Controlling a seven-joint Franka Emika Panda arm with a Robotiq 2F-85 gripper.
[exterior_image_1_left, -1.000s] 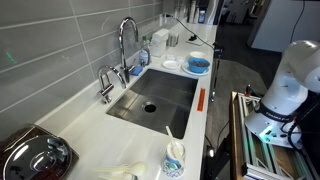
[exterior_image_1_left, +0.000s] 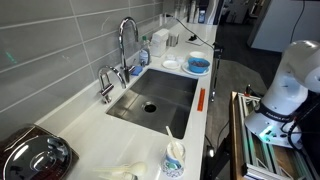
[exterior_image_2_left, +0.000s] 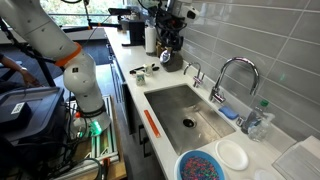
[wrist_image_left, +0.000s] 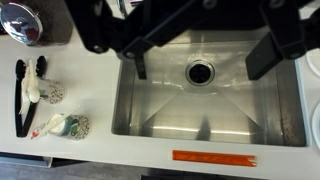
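Note:
In the wrist view my gripper stands open above the steel sink (wrist_image_left: 160, 118), its dark fingers (wrist_image_left: 262, 58) wide apart with nothing between them. Exterior view 2 has the gripper (exterior_image_2_left: 170, 45) high over the counter, its fingertips hard to make out. An orange strip (wrist_image_left: 214, 158) lies flat on the counter along the sink's front edge. To the left of the sink are a patterned cup (wrist_image_left: 76, 127) with a utensil in it and a second speckled cup (wrist_image_left: 52, 91). Exterior view 1 shows the arm's white base at right, but not the gripper.
Beyond the sink stand a tall faucet (exterior_image_1_left: 128, 42) and a smaller tap (exterior_image_1_left: 106, 84). A blue-rimmed bowl (exterior_image_2_left: 181, 160) and a white plate (exterior_image_2_left: 231, 152) sit at one end. A dark round pot (exterior_image_1_left: 37, 155) occupies the other. The sink basin looks empty.

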